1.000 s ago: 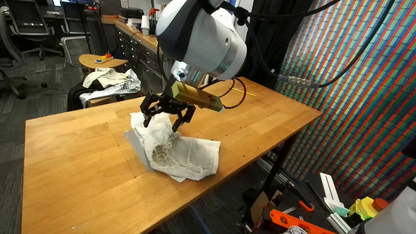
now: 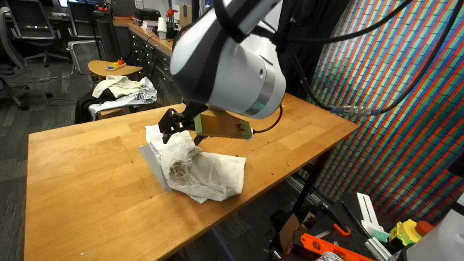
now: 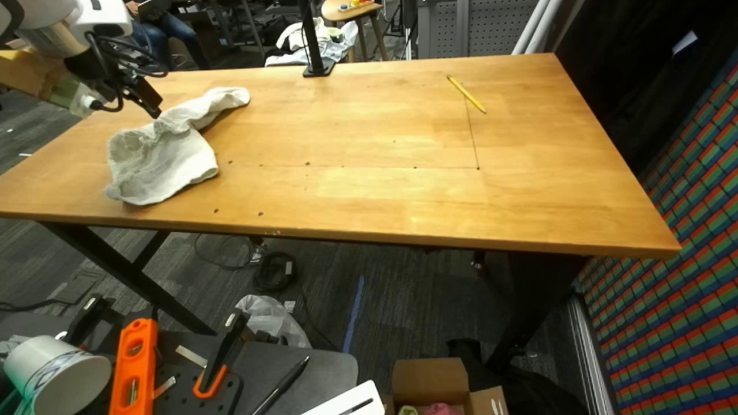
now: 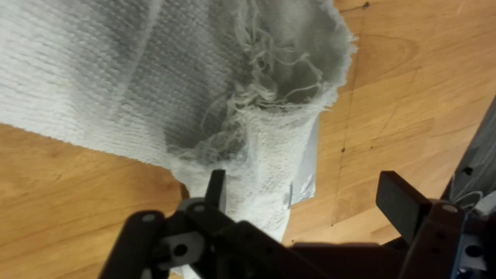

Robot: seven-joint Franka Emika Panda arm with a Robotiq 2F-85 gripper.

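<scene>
A crumpled white cloth (image 2: 213, 172) with a frayed, looped edge lies on the wooden table (image 2: 87, 182). From beneath it pokes a flat grey piece (image 2: 155, 166), whose silvery corner (image 4: 304, 169) also shows in the wrist view. My gripper stands open over the cloth, its fingers wide apart. One fingertip (image 4: 216, 188) overlaps the cloth's edge in the wrist view, while the other has bare wood behind it. Whether either finger touches the cloth, I cannot tell.
A yellow pencil (image 3: 467, 94) lies toward the far right in exterior view 2, and a black post base (image 3: 319, 68) stands at the back edge. Most of the tabletop is bare. Outside the table is a side cart (image 3: 304, 380) with tools.
The arm has tilted and swung round, so the gripper and its green-sided block sit differently above the cloth. The cloth and grey piece look unmoved.
</scene>
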